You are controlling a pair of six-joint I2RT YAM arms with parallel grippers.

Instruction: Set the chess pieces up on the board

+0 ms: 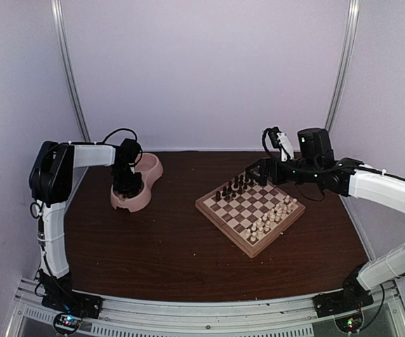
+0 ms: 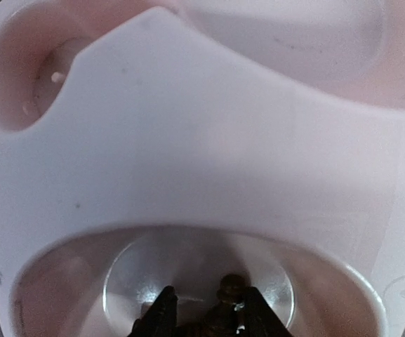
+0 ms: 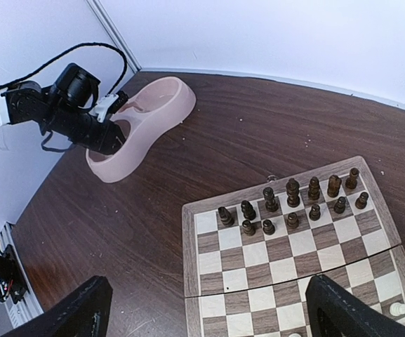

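My left gripper is down inside the lower bowl of the pink container (image 2: 188, 154), its fingers parted. A dark chess piece (image 2: 231, 291) stands between those fingers, nearer the right one; whether they touch it cannot be told. In the top view the arm hides most of that bowl. The chessboard (image 3: 223, 323) carries dark pieces (image 3: 293, 191) in two rows along its far side, and light pieces (image 1: 269, 218) along the opposite side. Above the board's far edge, my right gripper is open and empty.
Another recess of the pink container, towards the back, looks empty of pieces in the left wrist view. Bare dark table (image 1: 167, 246) lies between container and board. Pale walls (image 1: 202, 77) enclose the back and sides.
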